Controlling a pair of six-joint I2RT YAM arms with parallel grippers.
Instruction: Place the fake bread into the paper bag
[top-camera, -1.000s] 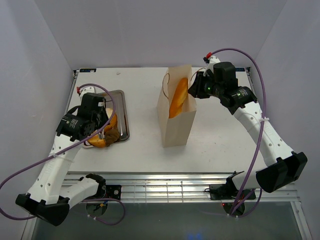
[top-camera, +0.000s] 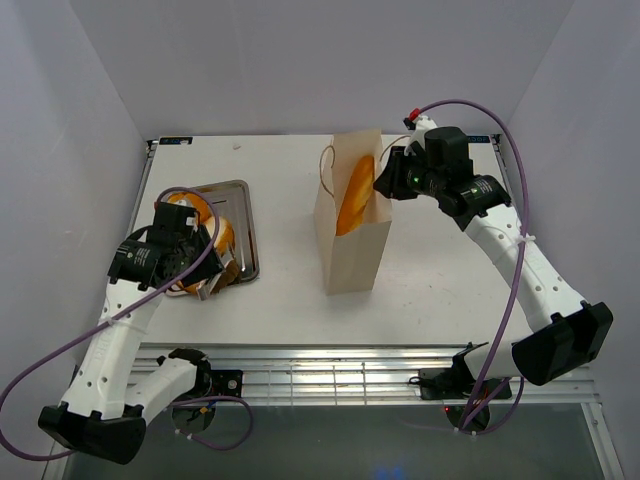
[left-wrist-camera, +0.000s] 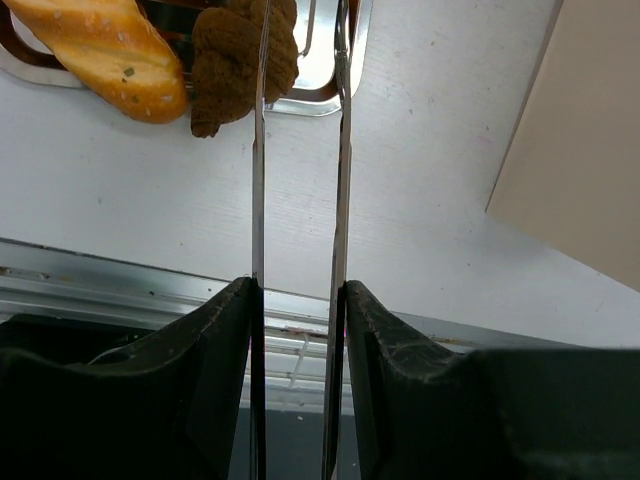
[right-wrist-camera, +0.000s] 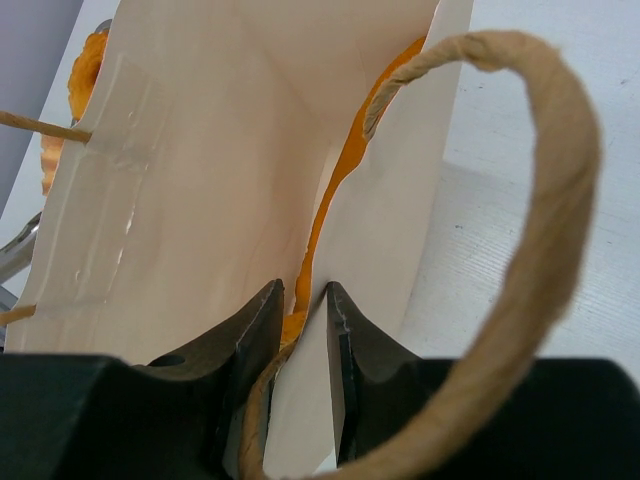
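The tan paper bag (top-camera: 352, 262) stands upright in the middle of the table, its mouth open, with a long orange-brown bread (top-camera: 354, 200) leaning inside. At the bag's right rim, my right gripper has its fingers apart, with the thin paper wall between them. My left gripper is part open, holding long metal tongs, their arms (left-wrist-camera: 259, 180) spread over the front of the tray (left-wrist-camera: 318, 105). A dark brown bread (left-wrist-camera: 225, 75) lies by its left finger; a golden loaf (left-wrist-camera: 120, 60) is farther left. Contact with the brown bread cannot be judged.
The metal tray (top-camera: 250, 235) on the left holds several breads, among them a golden one (top-camera: 224, 236); the left arm hides part of them. White table (top-camera: 285, 220) is clear between tray and bag. A twisted paper handle (right-wrist-camera: 575, 190) loops before the right wrist camera.
My left gripper has come toward the table's front, and the metal tongs it holds now show over the tray's front breads. The right arm and bag look unmoved.
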